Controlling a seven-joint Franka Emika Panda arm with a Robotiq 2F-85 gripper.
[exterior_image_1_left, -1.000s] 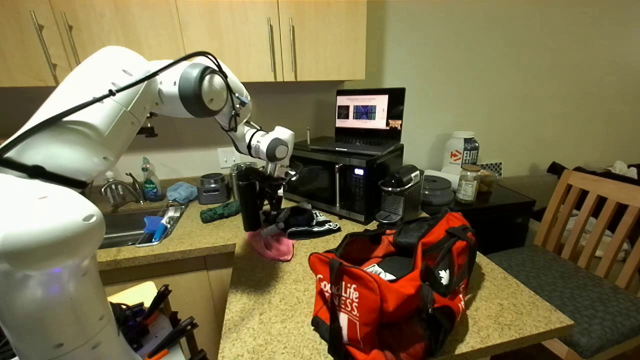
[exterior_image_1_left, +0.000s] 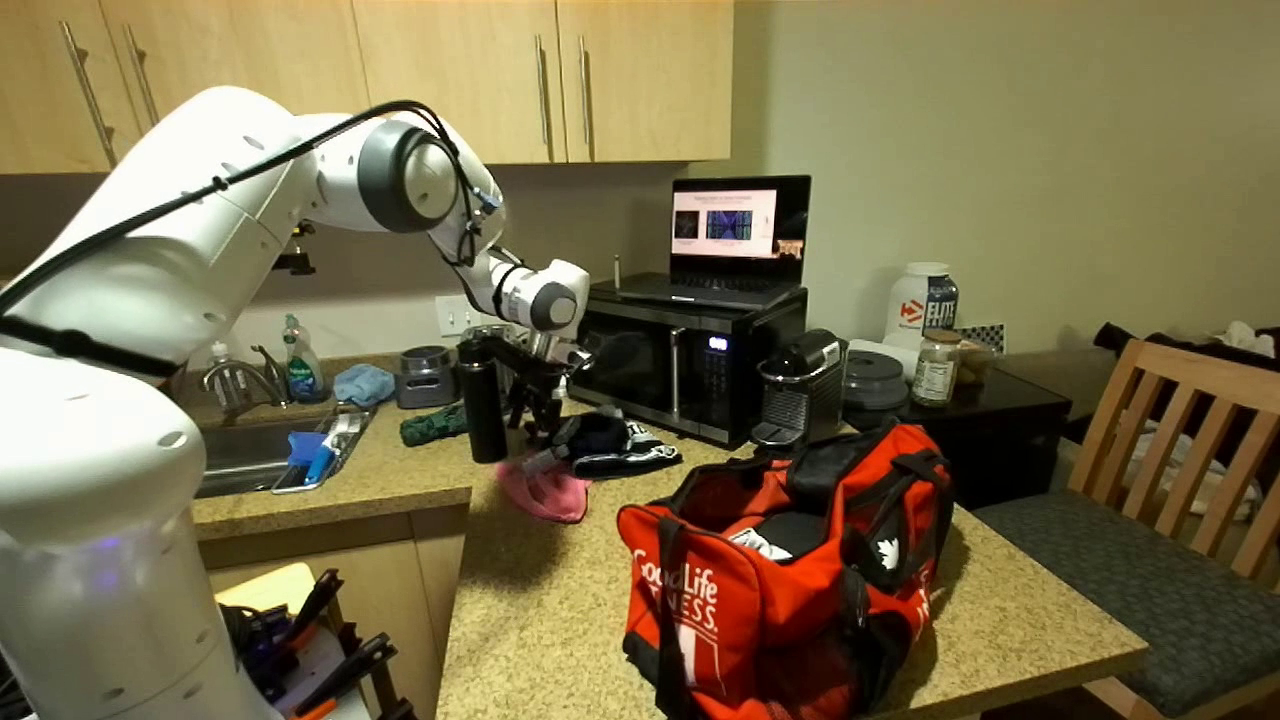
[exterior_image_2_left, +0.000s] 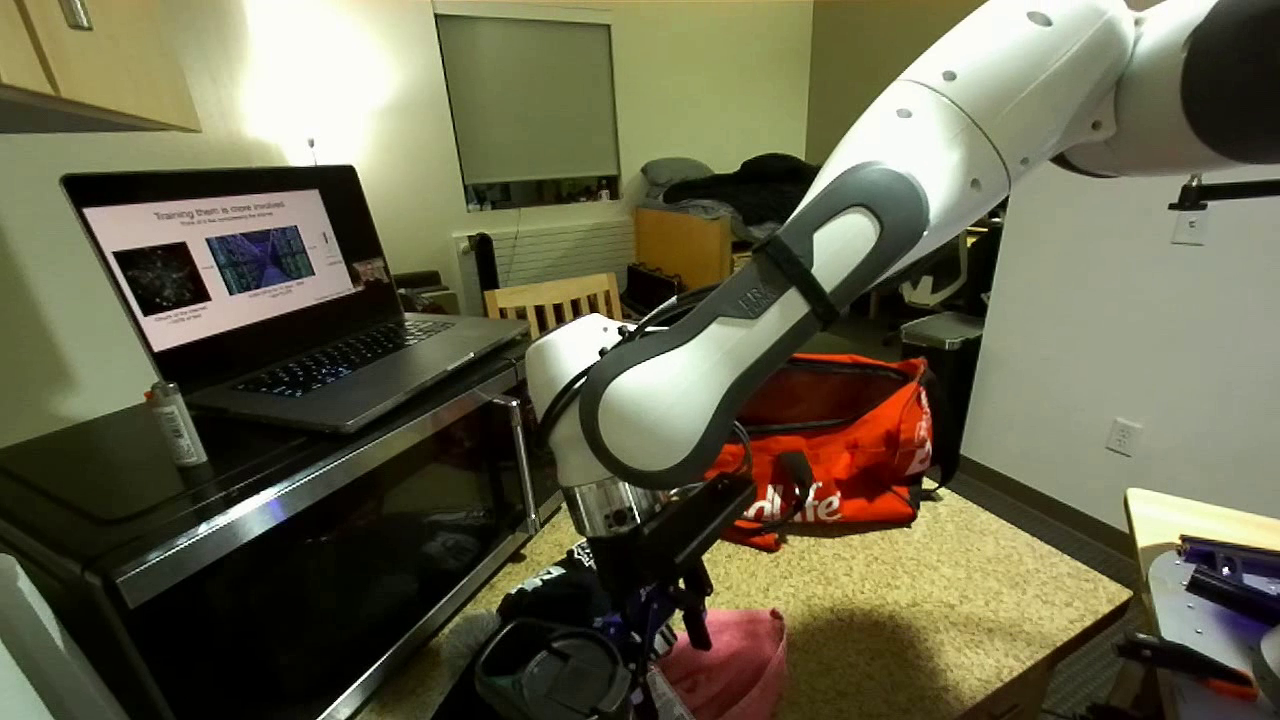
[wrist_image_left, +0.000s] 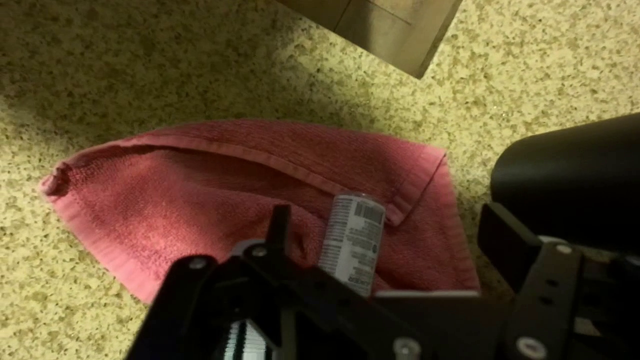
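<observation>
My gripper stands open above a pink towel (wrist_image_left: 174, 210) on the counter. Lying on the towel, between and below the spread fingers, is a pale labelled cylinder (wrist_image_left: 354, 237); part of it is hidden by the gripper. A tall black bottle (exterior_image_1_left: 483, 408) stands upright beside the gripper (exterior_image_1_left: 537, 414), outside the fingers. In the wrist view the bottle (wrist_image_left: 570, 180) lies just past the right finger; whether they touch, I cannot tell. A red gym bag (exterior_image_1_left: 768, 588), open at the top, sits on the counter with dark and white items inside.
Dark clothing (exterior_image_1_left: 618, 450) lies behind the towel, by the microwave (exterior_image_1_left: 636, 366) carrying a laptop (exterior_image_1_left: 732, 252). A green cloth (exterior_image_1_left: 434, 424) and the sink (exterior_image_1_left: 246, 456) are to the left. Bare counter (exterior_image_1_left: 540, 612) stretches left of the bag.
In exterior view 1 the black bottle has shifted a little left, away from the gripper. The wrist has dropped slightly. Towel and bag look unmoved.
</observation>
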